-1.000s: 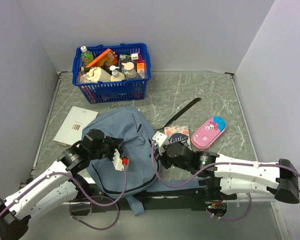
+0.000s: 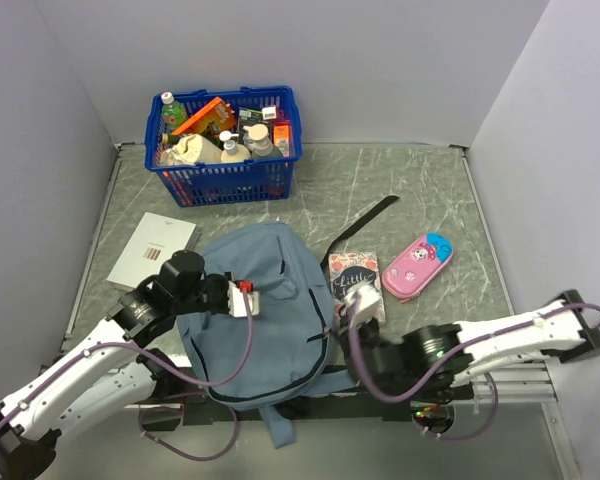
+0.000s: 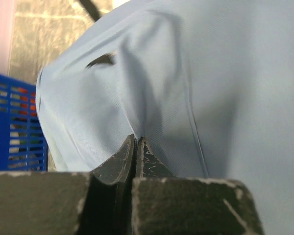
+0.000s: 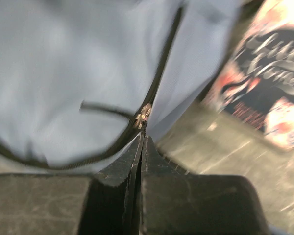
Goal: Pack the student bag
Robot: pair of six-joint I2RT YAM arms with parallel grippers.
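Note:
The blue-grey bag [image 2: 262, 340] lies in the middle of the top view, its front lined with a black zipper [image 4: 159, 73]. My left gripper is shut on a pinched fold of the bag's cloth [image 3: 152, 93] near its upper part. At the bag's right side, my right gripper is shut, its tips at the metal zipper pull [image 4: 143, 113], which appears gripped by its end. A Little Women book [image 2: 352, 278] lies right of the bag, partly hidden by the right arm. The pink pencil case [image 2: 418, 267] and a white box-like item [image 2: 152, 250] rest on either side.
A blue basket [image 2: 225, 185] full of bottles and packets stands at the back left. A black strap [image 2: 363, 224] reaches from the bag towards the back right. Bare tabletop [image 2: 410, 180] shows at the back right, and walls rise around the table.
My right gripper has moved rightwards and towards the front edge, blurred now. The bag's right side has shifted and spread to the right. My left gripper has moved slightly while staying at the bag.

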